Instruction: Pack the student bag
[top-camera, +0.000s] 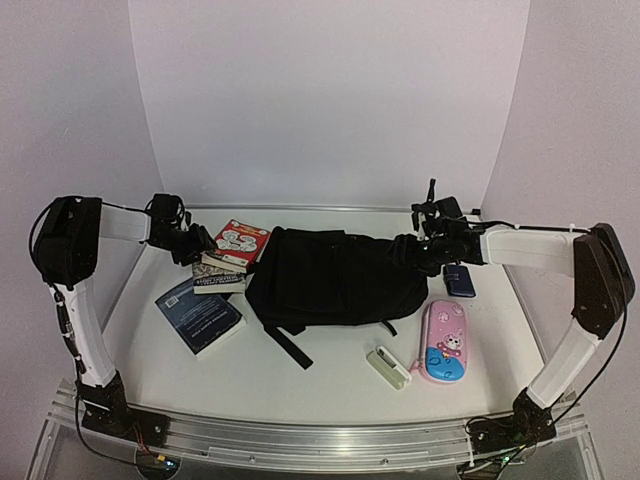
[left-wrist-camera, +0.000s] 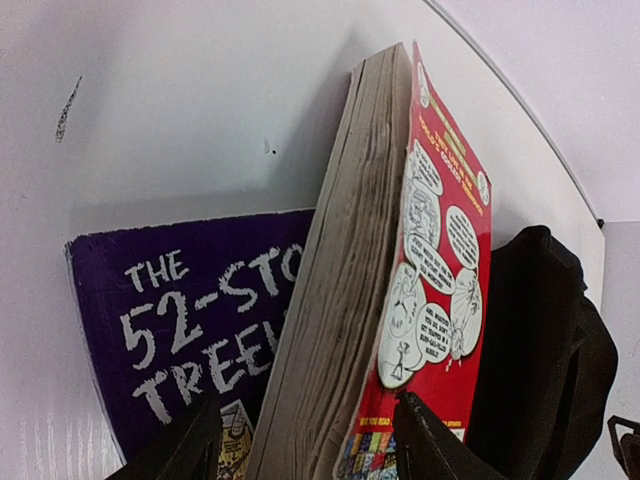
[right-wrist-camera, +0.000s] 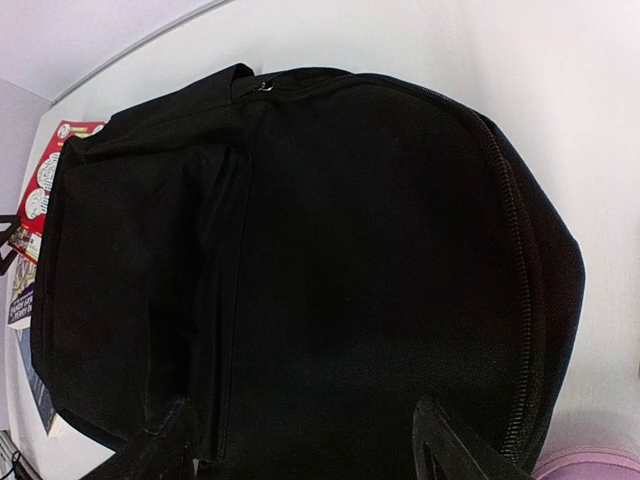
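Observation:
The black bag (top-camera: 340, 275) lies flat across the middle of the table. At its left, a red comic book (top-camera: 243, 240) rests partly on a dark-covered Treehouse book (top-camera: 217, 281), whose title shows in the left wrist view. My left gripper is open, its fingers (left-wrist-camera: 185, 445) apart on either side of the red book's thick page edge. Over the right part of the bag hovers my right gripper, also open, with the bag's black fabric filling the view beneath it. A zipper (right-wrist-camera: 515, 230) curves along the bag's edge.
A large dark blue book (top-camera: 200, 315) lies front left. To the bag's front right are a pale green case (top-camera: 388, 367) and a pink pencil case (top-camera: 444, 340). A small navy item (top-camera: 459, 281) sits under the right arm. The front left centre is bare.

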